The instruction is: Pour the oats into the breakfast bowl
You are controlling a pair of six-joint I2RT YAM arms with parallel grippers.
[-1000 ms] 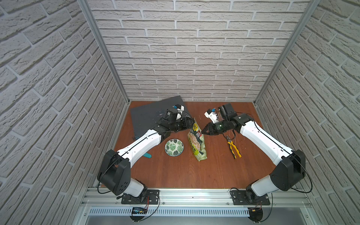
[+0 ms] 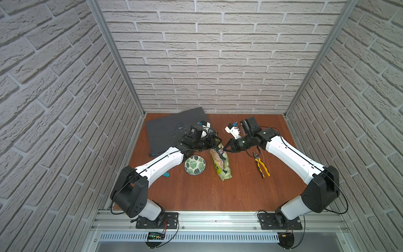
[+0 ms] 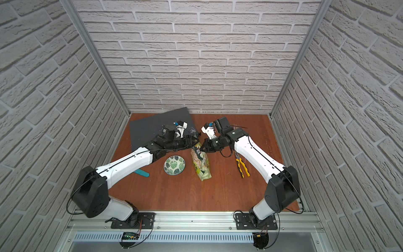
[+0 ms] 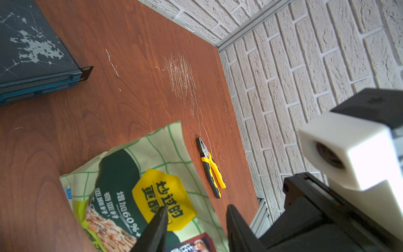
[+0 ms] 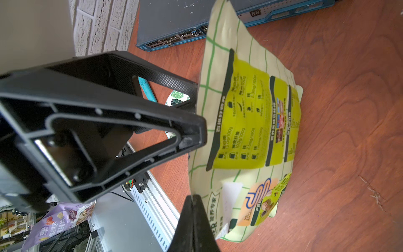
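The oats bag (image 2: 221, 164), pale green checked with yellow and dark panels, stands mid-table in the top left view. My left gripper is part open at its top, the bag's upper edge showing between and beyond the fingers in the left wrist view. Opposite it, my right gripper is shut, its tips close against the bag's edge; nothing clearly shows between them. The leaf-patterned breakfast bowl (image 2: 194, 165) sits left of the bag, apart from it. Whether the bag's mouth is open cannot be made out.
A dark grey rack device (image 2: 176, 128) lies at the back left. Yellow-and-black pliers (image 2: 262, 167) lie to the right, and a teal object (image 3: 141, 172) is left of the bowl, partly under the left arm. The front of the table is clear.
Both grippers have closed in on the bag's top, the left moving right and slightly lower, the right moving left. The bag's upper part now looks lower and more covered; its base has stayed put.
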